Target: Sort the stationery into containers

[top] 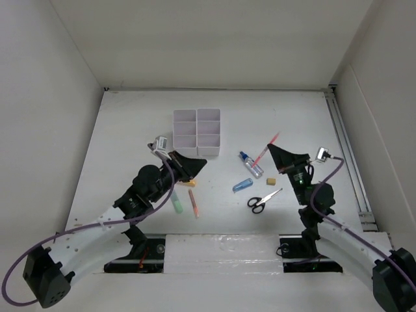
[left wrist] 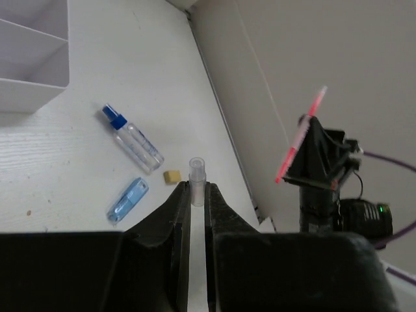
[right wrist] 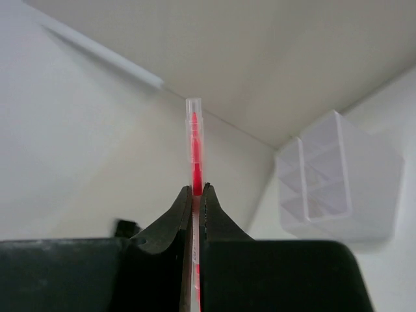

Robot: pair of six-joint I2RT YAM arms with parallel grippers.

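My right gripper is shut on a pink pen (right wrist: pixel 195 149) with a clear end, held aloft and slanting in the top view. Between the fingertips of my left gripper is a slim, clear-tipped stick (left wrist: pixel 197 170); the rest of it is hidden. That gripper hovers just in front of the white divided container (top: pixel 197 130). On the table lie a clear bottle with a blue cap (top: pixel 251 165), a light blue piece (top: pixel 243 185), a small tan block (top: pixel 271 182), scissors (top: pixel 265 200), an orange pen (top: pixel 194 203) and a green stick (top: pixel 176 201).
A yellow-orange piece (top: pixel 188 183) shows partly from beneath the left arm. The container's compartments look empty from above. Free table lies to its left and behind the bottle. Walls close in the sides and back.
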